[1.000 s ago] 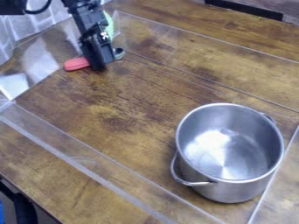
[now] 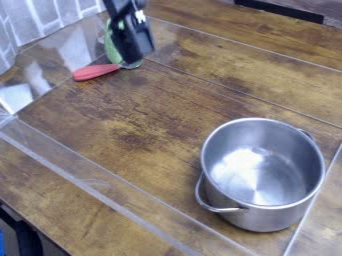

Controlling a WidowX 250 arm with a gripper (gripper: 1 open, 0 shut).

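The black gripper (image 2: 134, 40) is blurred in the upper left, raised above the far part of the table; whether it is open or shut is unclear. Below it lies a red object (image 2: 94, 72) on the table, beside a pale green item (image 2: 115, 45) that is partly hidden by the gripper. An empty steel pot (image 2: 261, 175) with wire handles stands at the lower right.
The wooden table (image 2: 147, 130) is clear across the middle and upper right, with clear strips along it. A pale crumpled item (image 2: 16, 97) sits at the left edge. A dark ledge runs along the top right.
The gripper has shifted right from over the red object and now appears blurred. The red object and the pot have stayed in place.
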